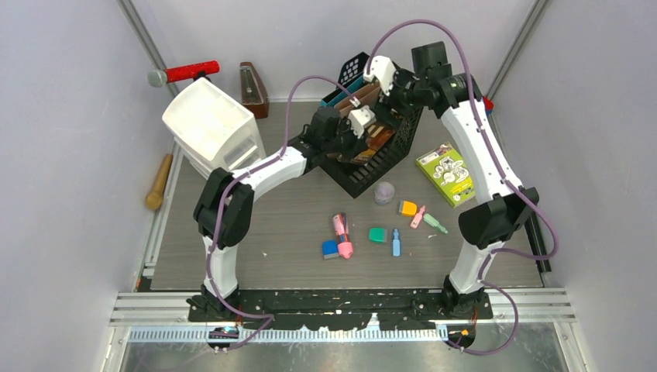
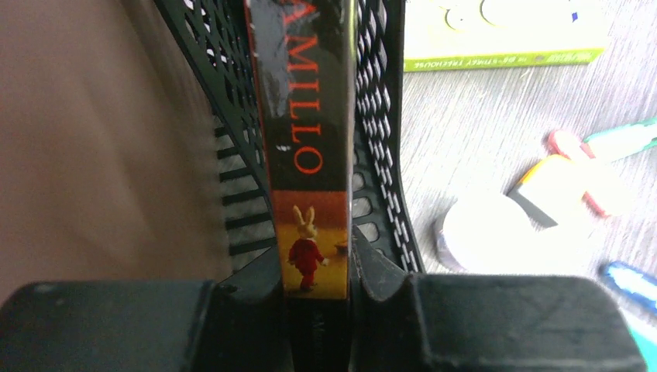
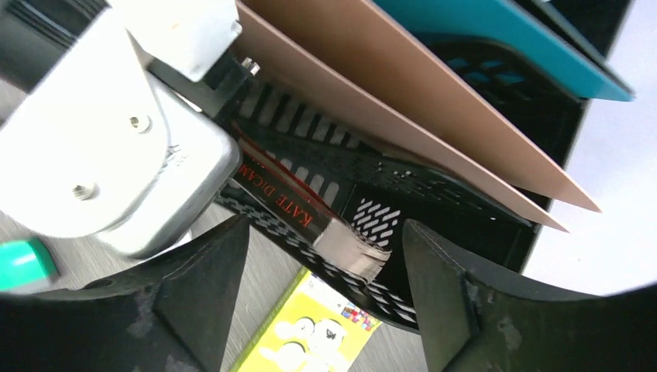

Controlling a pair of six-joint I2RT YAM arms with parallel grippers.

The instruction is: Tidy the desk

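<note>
A black mesh basket (image 1: 364, 180) holds brown and teal folders (image 3: 434, 116) and a book with a rabbit on its spine (image 2: 302, 108). My left gripper is over the basket, its fingers closed on either side of that book's spine. In the right wrist view the book's dark spine (image 3: 287, 201) lies low in the basket, partly hidden by the left gripper's housing. My right gripper stands open above the basket's right end, nothing between its fingers.
A yellow-green box (image 1: 442, 174), a round pale object (image 1: 384, 193), small coloured markers and blocks, and a pink object (image 1: 342, 240) lie on the desk. A white cabinet (image 1: 205, 124) stands at the left. The front left of the desk is fairly clear.
</note>
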